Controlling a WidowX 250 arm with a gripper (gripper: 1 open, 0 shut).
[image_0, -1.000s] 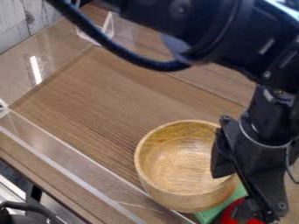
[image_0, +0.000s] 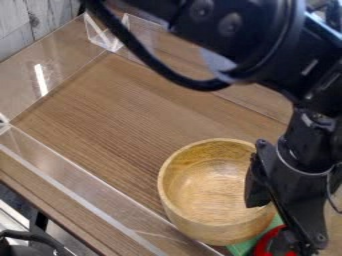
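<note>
My black gripper (image_0: 283, 205) hangs at the lower right, over the right rim of a wooden bowl (image_0: 201, 200). Its fingers point down, and part of it is cut off by the frame edge. Beside and partly behind the fingers, at the bottom edge, a red object (image_0: 267, 246) sits on or by a green item (image_0: 243, 246); both are mostly hidden by the gripper. The bowl looks empty.
A wide wooden surface (image_0: 107, 120) is clear to the left and behind the bowl. Transparent edges run along the left and lower left. A clear object (image_0: 104, 30) stands at the upper left. The arm covers much of the upper right.
The arm and gripper have shifted very slightly. The bowl and the things beside it look almost unchanged.
</note>
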